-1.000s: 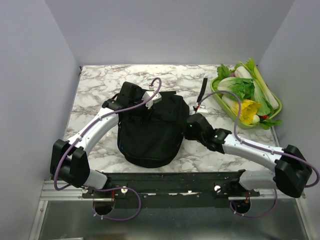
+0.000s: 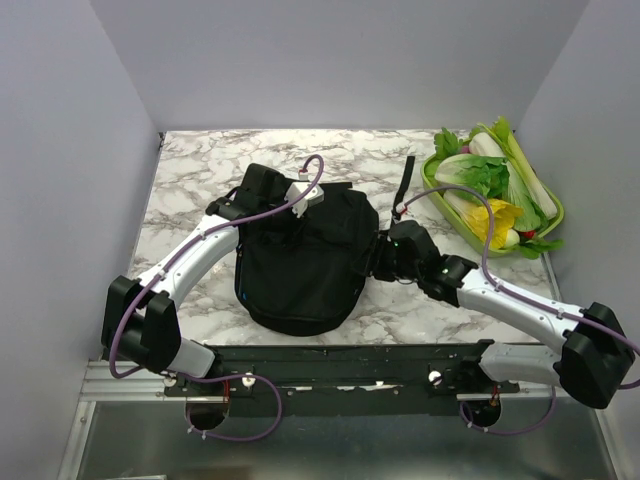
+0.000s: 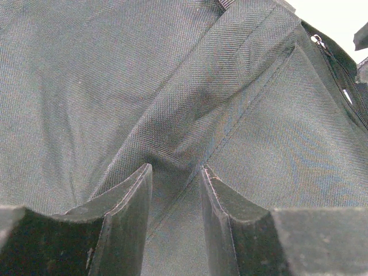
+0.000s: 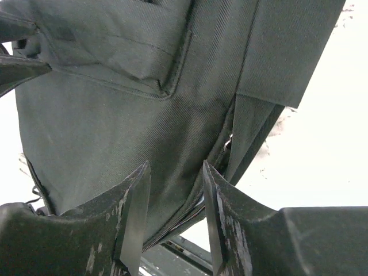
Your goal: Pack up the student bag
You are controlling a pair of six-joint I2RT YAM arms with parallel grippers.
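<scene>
A black bag (image 2: 300, 285) lies on the marble table, its front panel facing up. My left gripper (image 2: 293, 236) is over its upper middle; in the left wrist view the dark cloth (image 3: 172, 132) has a fold running down between the fingers, and the fingers are shut on it. At the bag's right edge my right gripper (image 2: 368, 266) stands open. The right wrist view has the side zipper (image 4: 198, 204) between and beyond its fingers, apparently not gripped. Tips of the left gripper show at that view's upper left. The bag's inside is hidden.
A green basket (image 2: 440, 205) of vegetables stands at the right back. A black strap (image 2: 404, 185) stretches from the right gripper's area toward the back. Bare marble (image 2: 190, 165) shows at the back left and around the bag.
The left arm and the bag look unmoved.
</scene>
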